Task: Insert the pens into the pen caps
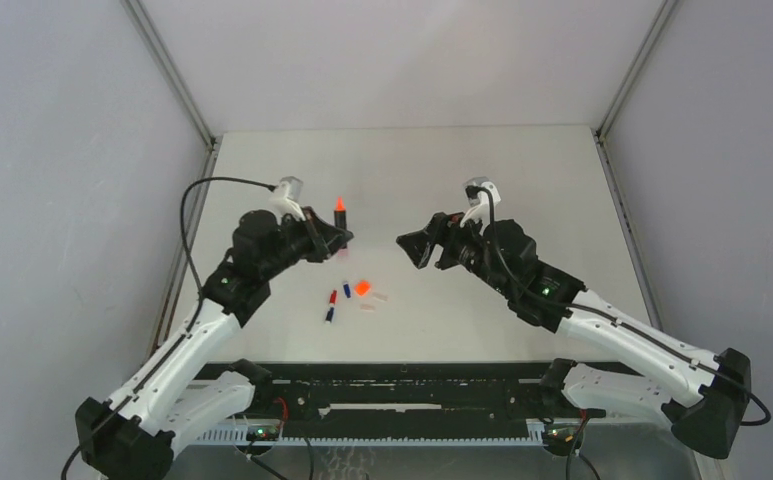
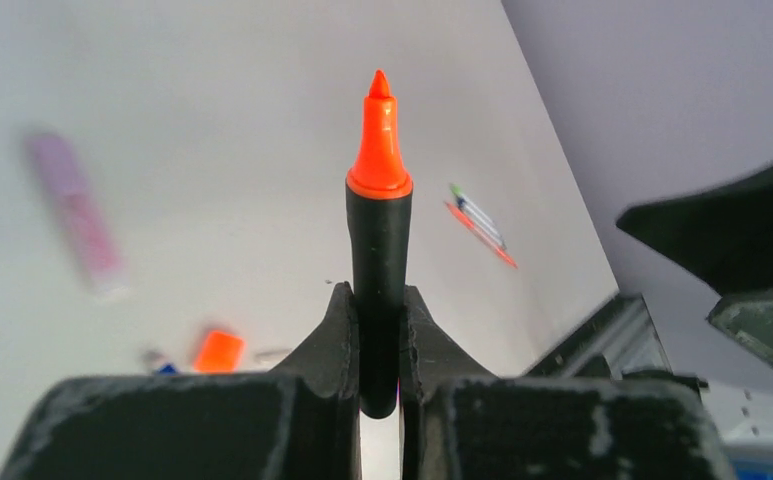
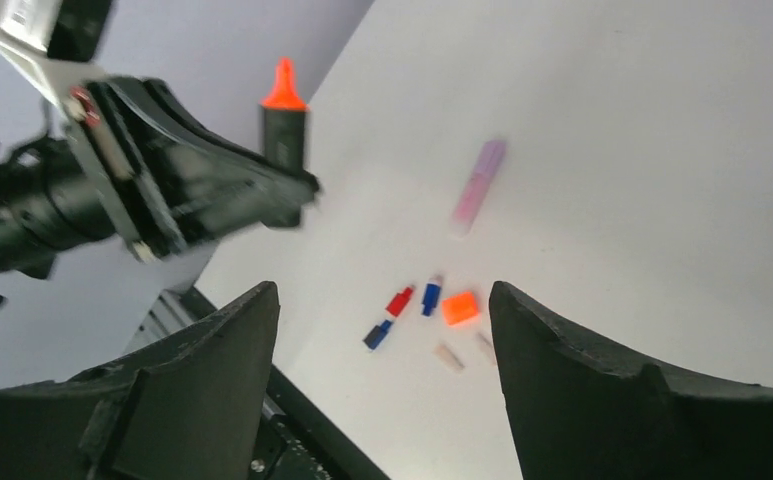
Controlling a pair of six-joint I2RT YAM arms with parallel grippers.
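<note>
My left gripper is shut on a black pen (image 2: 379,240), which stands upright with its bare orange tip pointing up, clear of the table. In the top view this pen (image 1: 340,217) rises behind the left fingers. To its right, my right gripper (image 1: 424,255) is open and empty, a gap away from the pen; its two fingers (image 3: 217,365) stand wide apart in the right wrist view. An orange cap (image 3: 460,308) lies on the table below. Beside it lie a small blue cap (image 3: 432,295) and a red-and-blue piece (image 3: 389,318).
A pink and purple marker (image 3: 478,187) lies farther back on the table. Two pale pieces (image 3: 449,357) rest close to the orange cap. In the left wrist view, slim coloured pens (image 2: 480,225) lie near the table's edge. The table's right half is clear but for these pens.
</note>
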